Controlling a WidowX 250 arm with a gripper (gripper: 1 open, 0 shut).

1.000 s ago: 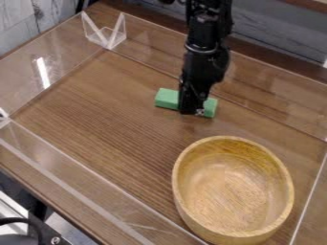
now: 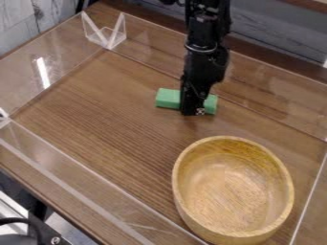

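A green block (image 2: 169,98) lies on the wooden table near its middle. My black gripper (image 2: 194,105) reaches down from the top of the view to the block's right part, covering some of it. Its fingers are small and dark, so whether they touch or hold the block is unclear.
A large yellow oval bowl (image 2: 232,189) stands at the lower right. A clear plastic V-shaped piece (image 2: 105,31) is at the upper left. The table's left half is mostly bare, with raised edges at the back and side.
The gripper has shifted very slightly at the block; the block looks nearly in the same place.
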